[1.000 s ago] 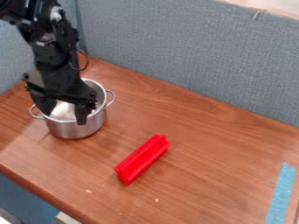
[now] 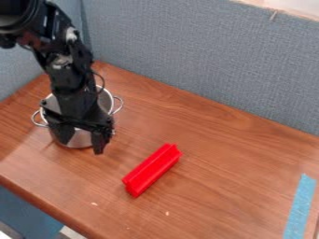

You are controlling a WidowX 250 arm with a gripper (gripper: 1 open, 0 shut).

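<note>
A steel pot (image 2: 69, 140) with wire handles stands at the left of the wooden table. My black gripper (image 2: 77, 137) hangs low over it and in front, hiding much of the pot, with its lower tip near the pot's front right. Whether it is open or shut, or holds anything, I cannot tell. A red bar-shaped object (image 2: 152, 169) lies on the table to the front right of the pot.
Grey padded walls (image 2: 200, 56) line the back and left of the table. A light blue tape strip (image 2: 300, 205) is at the right. The right of the table is clear.
My gripper has moved lower and turned, its tip now further right and down over the pot's front. The red object has not moved.
</note>
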